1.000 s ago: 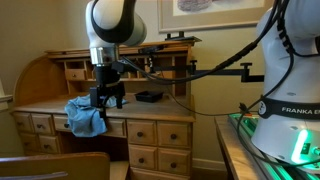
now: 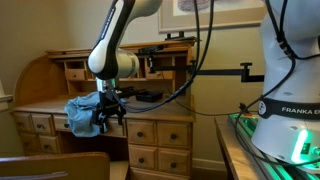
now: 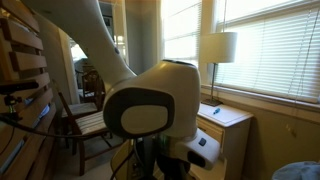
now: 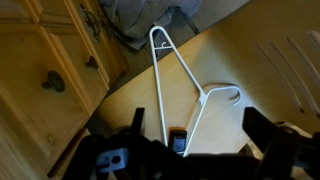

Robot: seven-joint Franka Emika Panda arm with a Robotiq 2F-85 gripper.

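Note:
My gripper is open, its dark fingers wide apart at the bottom of the wrist view. Beneath and ahead of it, a white hanger point(image 4: 160, 85) lies on a pale wooden surface. A small black piece with an orange band point(image 4: 177, 138) shows against the hanger's lower part, between the fingers; what it is I cannot tell. In exterior view 1, my gripper points down beside a blue cloth point(image 2: 82, 115) draped over the desk's front edge. Whether they touch is unclear. The hanger cannot be made out there.
The wooden desk point(image 2: 176, 114) has drawers in front and shelves behind. A black tray point(image 2: 149, 97) sits on its top, right of the gripper. Exterior view 2 shows a lamp point(image 3: 217, 50) on a white cabinet point(image 3: 232, 125) and a chair point(image 3: 90, 122).
The arm has come down, bringing my gripper lower, alongside the blue cloth near the desk's front edge. The cloth hangs in about the same place.

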